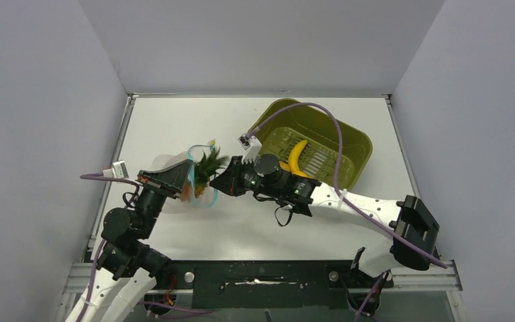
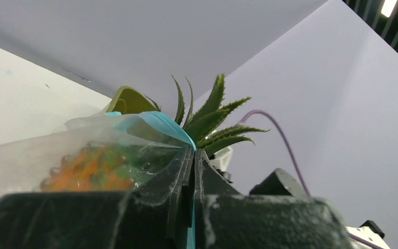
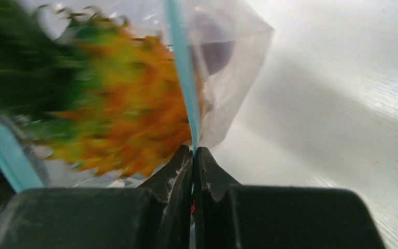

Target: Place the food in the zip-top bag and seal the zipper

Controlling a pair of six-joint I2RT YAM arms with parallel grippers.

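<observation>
A clear zip top bag (image 2: pixel 10 158) with a light blue zipper strip (image 3: pixel 186 83) stands with its mouth spread between my two grippers. The pineapple is in the bag, its orange and green body behind the film in the left wrist view. Its green leaves (image 2: pixel 210 116) stick out past the blue rim. My left gripper (image 1: pixel 189 163) is shut on the rim on one side, the strip running between its fingers. On the opposite side my right gripper (image 1: pixel 212 184) is shut on the other rim.
A green basket (image 1: pixel 361 144) stands at the back right, with a yellow banana (image 1: pixel 296 155) in it. My right arm reaches across the basket's front corner. White table (image 1: pixel 174 117) is clear behind the bag and at the front middle.
</observation>
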